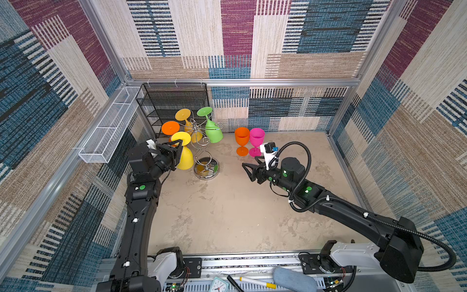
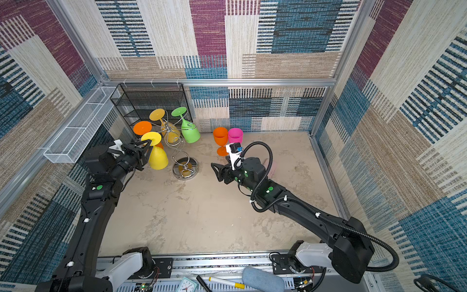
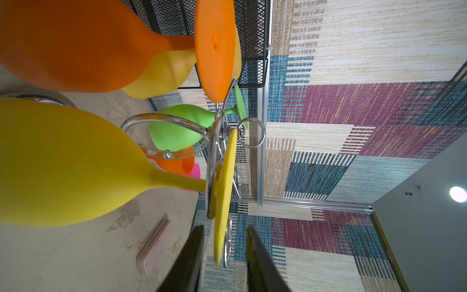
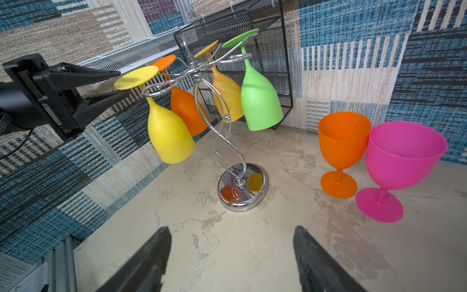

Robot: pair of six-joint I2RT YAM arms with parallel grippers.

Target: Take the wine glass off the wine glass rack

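The chrome rack (image 4: 239,148) holds upside-down wine glasses: yellow (image 4: 170,136) at front left, orange (image 4: 187,109) and amber (image 4: 226,92) behind, green (image 4: 260,99) at right. My left gripper is at the yellow glass's base, which sits between its part-open fingers in the left wrist view; whether they touch it is unclear. My right gripper stands open over the table, right of the rack, with nothing between its fingers.
An orange goblet (image 4: 343,138) and a pink one (image 4: 403,153) stand upright right of the rack. A black wire shelf (image 1: 172,92) is behind, a white basket (image 1: 107,126) on the left wall. The front table is clear.
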